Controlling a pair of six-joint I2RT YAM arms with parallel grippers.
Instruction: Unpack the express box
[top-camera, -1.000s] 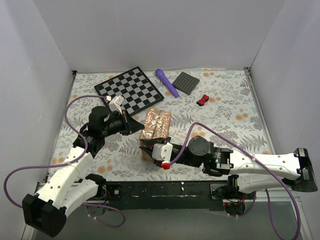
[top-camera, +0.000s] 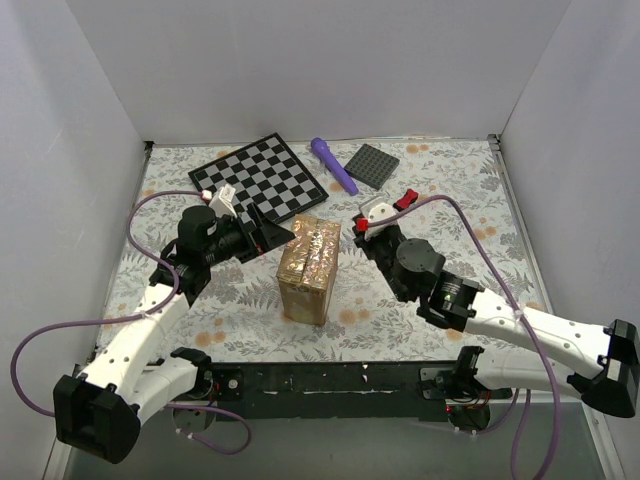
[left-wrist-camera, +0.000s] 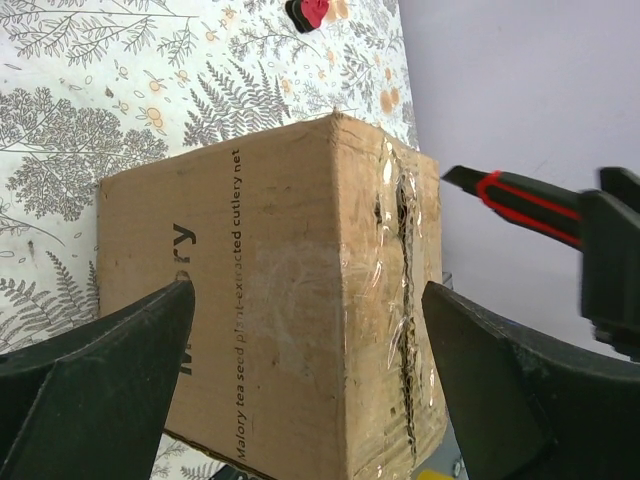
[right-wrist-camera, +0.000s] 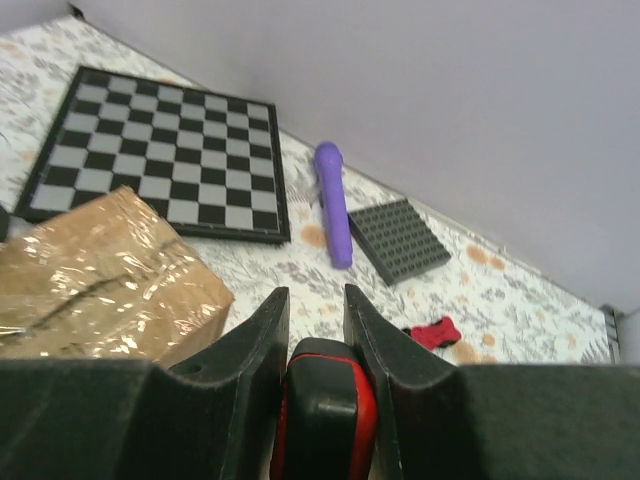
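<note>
The taped brown express box (top-camera: 309, 255) stands upright near the table's middle. In the left wrist view, a dark, ragged split (left-wrist-camera: 405, 260) runs along the tape on its narrow top face. My left gripper (top-camera: 275, 236) is open at the box's upper left, with the box (left-wrist-camera: 250, 290) showing beyond and between its spread fingers. Right of the box and clear of it, my right gripper is shut on a black-and-red cutter (right-wrist-camera: 322, 405). The cutter's pointed end (left-wrist-camera: 520, 200) also appears in the left wrist view. No contents of the box are visible.
Behind the box lie a checkered board (top-camera: 262, 178), a purple microphone-like object (top-camera: 333, 166) and a dark grey square pad (top-camera: 371, 166). A small red-and-black item (top-camera: 406, 199) rests just behind the right gripper. The table's right side is largely free.
My right gripper has moved away from the box's front, backward and to the right, carrying the cutter. The left gripper stays near the box's top left, its fingers now wider. The box has barely shifted.
</note>
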